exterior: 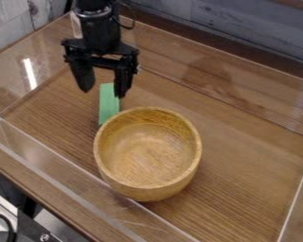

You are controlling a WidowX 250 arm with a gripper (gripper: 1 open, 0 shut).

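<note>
My black gripper [101, 68] hangs over the table at the upper left, open, its two dark fingers apart. Just below it a green oblong object [109, 104] lies on the wooden surface, upright along the view. A yellow-tan oval bowl [147, 183] stands in the lower middle, below the green object.
The wooden table [242, 113] is clear to the right. A pale rim runs along the left and lower left, with dark cables at the bottom left corner. A dark edge lies along the top right.
</note>
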